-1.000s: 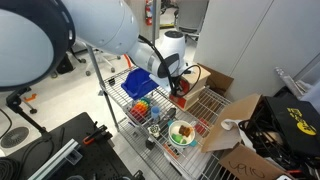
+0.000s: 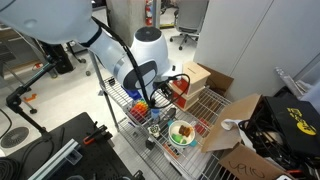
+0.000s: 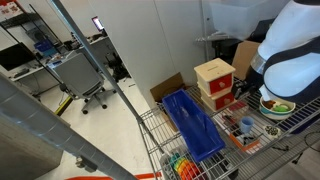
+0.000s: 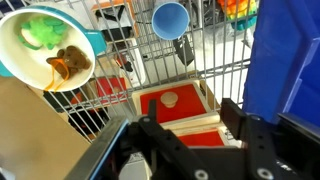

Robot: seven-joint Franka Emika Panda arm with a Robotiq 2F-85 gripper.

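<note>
My gripper is open in the wrist view, its dark fingers apart and nothing between them. Beyond the fingertips is a wooden box with red drawer fronts; the upper red front (image 4: 190, 105) carries a round wooden knob (image 4: 169, 99). In exterior view 2 the same box (image 3: 214, 72) stands behind the blue bin, and my gripper (image 3: 243, 88) is to its right. The arm covers only the left edge of the box in exterior view 1. Whether my fingers touch it cannot be told.
A bowl (image 4: 86, 72) of toy food, a blue cup (image 4: 170, 20) and a colourful toy (image 3: 183, 167) lie on the wire rack (image 2: 208, 108). A long blue bin (image 3: 190, 120) flanks the drawers. An open cardboard box (image 2: 235, 160) is at right in exterior view 1.
In exterior view 1 the arm has swung left and nearer the camera, now covering most of the blue bin and more of the rack. The objects on the rack look unmoved.
</note>
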